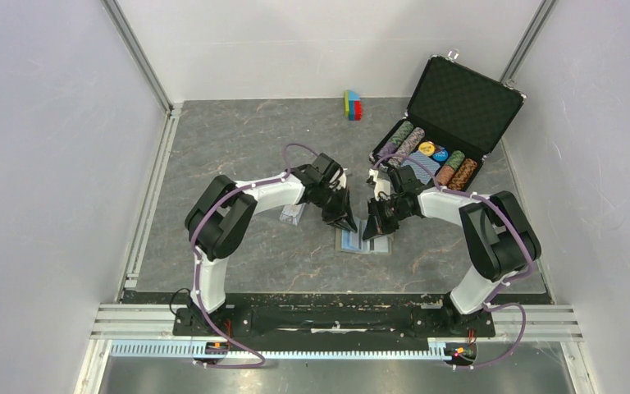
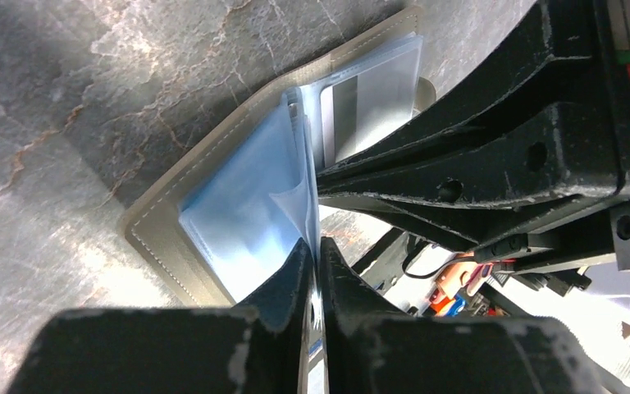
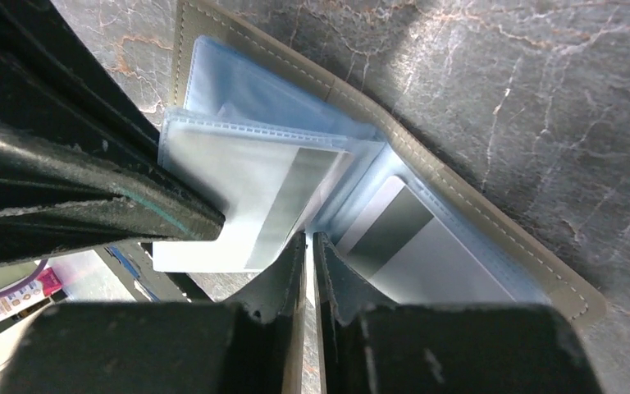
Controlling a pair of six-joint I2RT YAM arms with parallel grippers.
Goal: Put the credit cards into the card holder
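Observation:
The open card holder lies on the table between both grippers, with blue clear sleeves and a grey stitched edge. My left gripper is shut on a raised blue sleeve leaf near the middle of the holder. My right gripper is shut at the edge of a sleeve leaf holding a white card with a grey stripe; what exactly lies between its fingertips is hard to see. Another striped card sits in the sleeve beside it.
A chip case stands open at the back right, close to my right arm. Coloured blocks stand at the back. A pale pack lies under the left arm. The front and left table are otherwise clear.

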